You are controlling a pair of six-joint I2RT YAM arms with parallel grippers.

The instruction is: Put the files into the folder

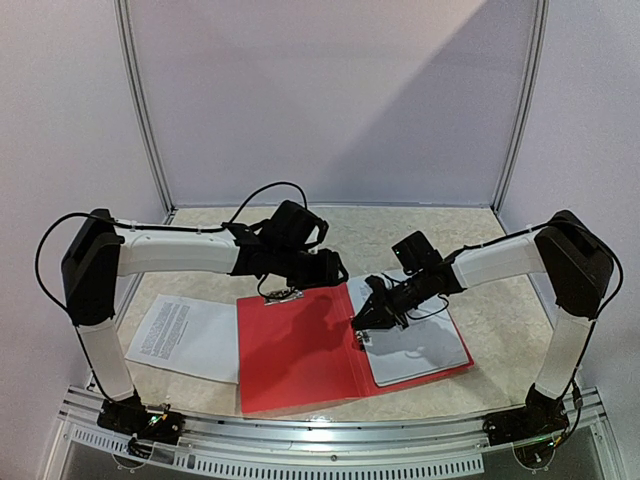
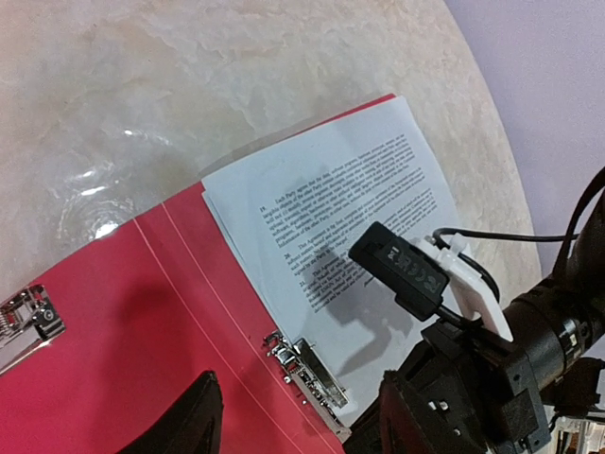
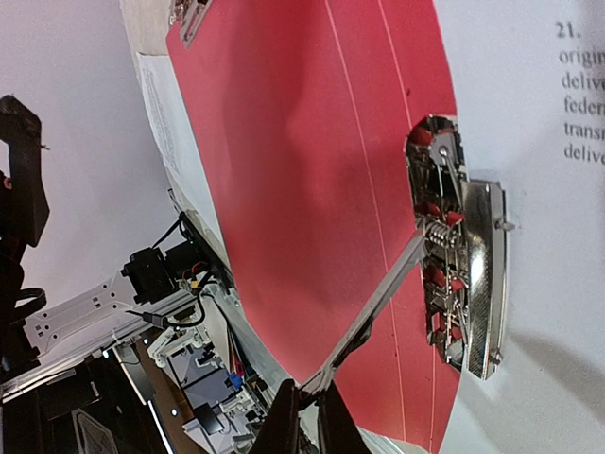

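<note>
The red folder (image 1: 290, 355) lies open, with a paper stack (image 1: 415, 345) on its right half beside a metal clip (image 2: 312, 383). My right gripper (image 1: 365, 318) is low at that clip; in the right wrist view the clip's lever (image 3: 388, 284) angles down to its dark fingertips, and whether they grip it is unclear. My left gripper hovers open above the folder near its spine. A second clip (image 2: 28, 326) sits on the left half. More printed sheets (image 1: 180, 335) lie left of the folder.
Bare table (image 1: 500, 350) shows to the right of and behind the folder. Walls close in the back and sides; a metal rail (image 1: 330, 450) runs along the front.
</note>
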